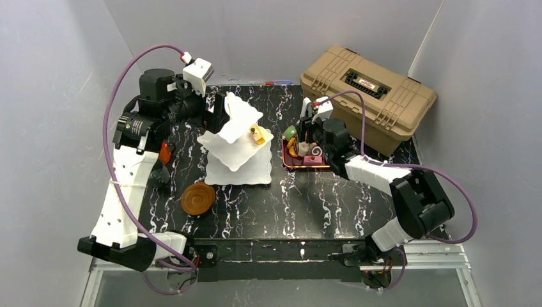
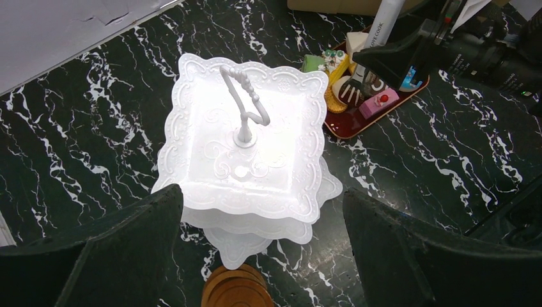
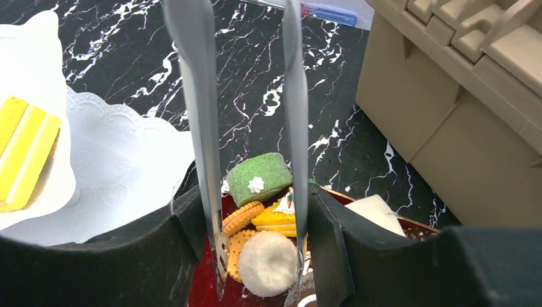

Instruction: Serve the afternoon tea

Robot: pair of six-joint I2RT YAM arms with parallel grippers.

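Observation:
A pair of metal tongs stands upright in my right gripper, which is shut on it. The tong arms are spread apart, and their tips straddle a round pale pastry; whether they touch it I cannot tell. That pastry lies in the dark red tray among other sweets: a green cake, orange biscuits and a pink cake. A white tiered stand carries a yellow cake slice on its middle tier. Above the stand's top, my left gripper is open and empty.
A tan case stands behind the tray at the back right. A brown round lid or coaster lies in front of the stand. At the left, an orange item is partly hidden by the left arm. The front middle of the table is bare.

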